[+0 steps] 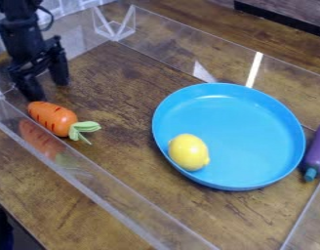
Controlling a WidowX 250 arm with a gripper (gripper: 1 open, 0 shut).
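Observation:
My black gripper (39, 70) reaches down at the upper left, its fingers open and low over the wooden surface just behind an orange toy carrot (54, 118) with pale green leaves. Nothing shows between the fingers. To the right, a blue plate (234, 117) holds a yellow egg-shaped object (189, 150), perhaps a lemon, at its lower left.
A purple toy vegetable (315, 149) lies at the right edge beside the plate. Clear plastic walls border the wooden work area (137, 195). The middle, between carrot and plate, is bare.

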